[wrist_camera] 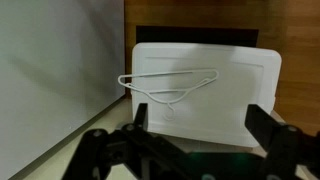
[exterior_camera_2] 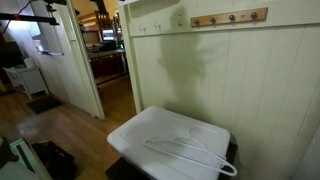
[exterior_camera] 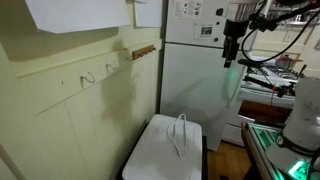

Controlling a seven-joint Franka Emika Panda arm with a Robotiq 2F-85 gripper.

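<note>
A white clothes hanger (wrist_camera: 168, 86) lies flat on a white, round-cornered tabletop (wrist_camera: 222, 105). Its hook points toward the gripper side in the wrist view. In exterior view 2 the hanger (exterior_camera_2: 190, 151) rests near the right part of the top, and exterior view 1 shows the hanger (exterior_camera: 178, 135) too. High above and beyond the table, in front of the fridge, is my gripper (exterior_camera: 229, 62), pointing down. Its dark fingers (wrist_camera: 262, 124) are spread wide in the wrist view, with nothing between them and well apart from the hanger.
On the pale panelled wall beside the table are small metal hooks (exterior_camera: 88, 78) and a wooden peg rack (exterior_camera_2: 230, 17). A white fridge (exterior_camera: 190, 82) stands behind the table. Wooden floor (exterior_camera_2: 95, 143) surrounds part of the table, and a doorway opens at the left of exterior view 2.
</note>
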